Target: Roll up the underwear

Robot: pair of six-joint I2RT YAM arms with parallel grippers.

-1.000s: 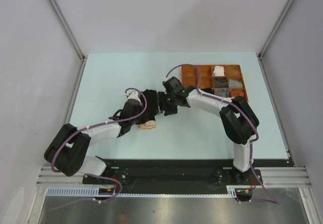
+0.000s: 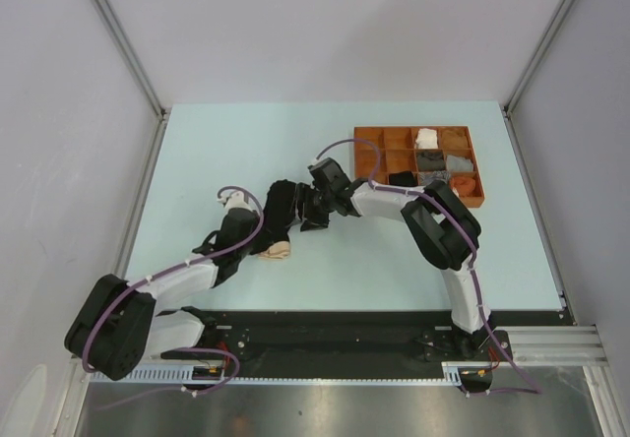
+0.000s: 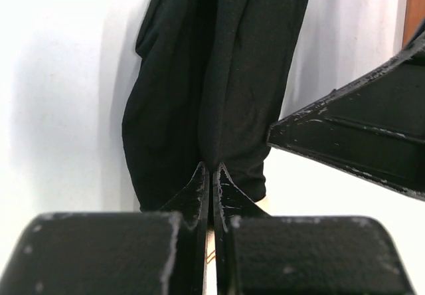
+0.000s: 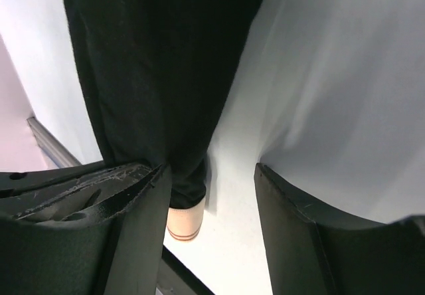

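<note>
The black underwear (image 2: 280, 201) lies folded in a narrow upright strip on the left half of the table, its beige end (image 2: 277, 251) toward the front. In the left wrist view, my left gripper has its tips together on a ridge of the black cloth (image 3: 166, 109), and the fold runs into them. My right gripper stands open at the strip's right side; one of its fingers (image 4: 149, 208) is against or over the cloth, and bare table shows in the gap. Whether cloth touches that finger's inner side cannot be told.
A brown divided box (image 2: 369, 142) with several rolled cloths stands at the back right. My right gripper's dark finger (image 3: 358, 122) reaches close beside the cloth in the left wrist view. The table's front right (image 2: 384, 270) is clear.
Both arms have shifted left, and the underwear has slid left along with my left gripper. The box has not moved.
</note>
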